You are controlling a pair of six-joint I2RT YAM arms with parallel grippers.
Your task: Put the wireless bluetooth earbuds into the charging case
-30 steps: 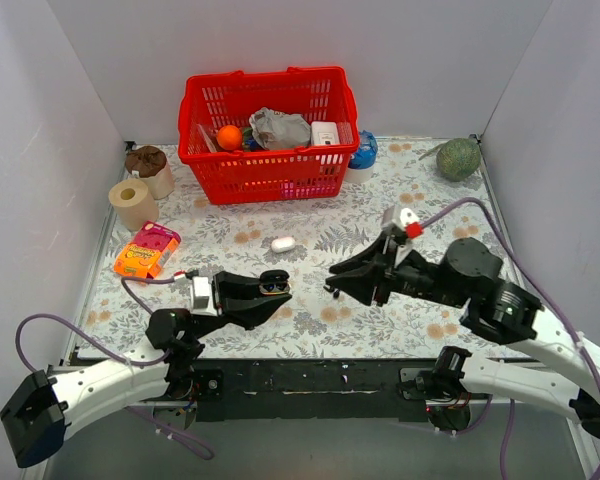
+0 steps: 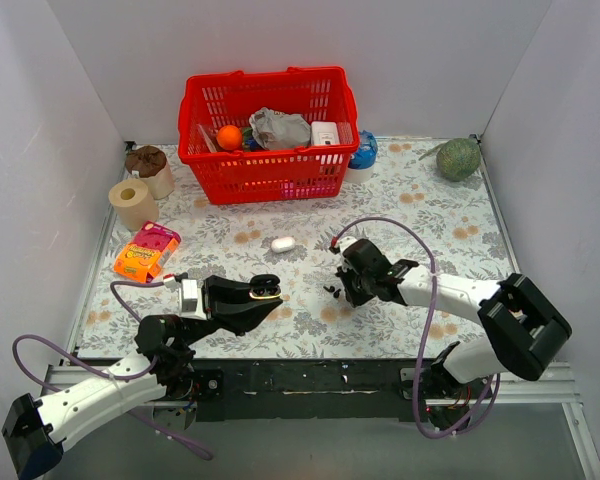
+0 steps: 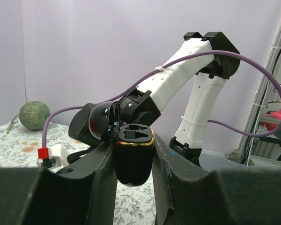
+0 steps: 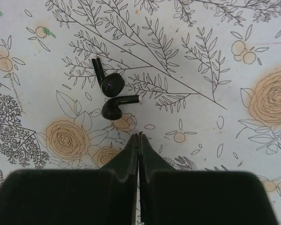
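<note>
Two black earbuds point(image 4: 113, 85) lie close together on the patterned table, just beyond the tips of my right gripper. That gripper points downward with its fingers together and nothing between them. In the top view the same earbuds point(image 2: 333, 291) are small dark shapes left of the right arm's end. My left gripper is shut on the glossy black charging case point(image 3: 133, 161), which has a gold band round its rim and its lid open. From above, the case point(image 2: 265, 285) is held at the left gripper's tip, clear of the earbuds.
A white case-like object point(image 2: 282, 244) lies behind the earbuds. The red basket point(image 2: 270, 195) stands at the back, with an orange and yellow snack packet point(image 2: 148, 252) and paper roll point(image 2: 133, 203) at left. A green melon point(image 2: 458, 159) sits at the back right.
My right arm has drawn in and swung its gripper from pointing sideways to pointing down beside the earbuds. The left arm has shifted slightly left with the case. The earbuds have stayed on the table.
</note>
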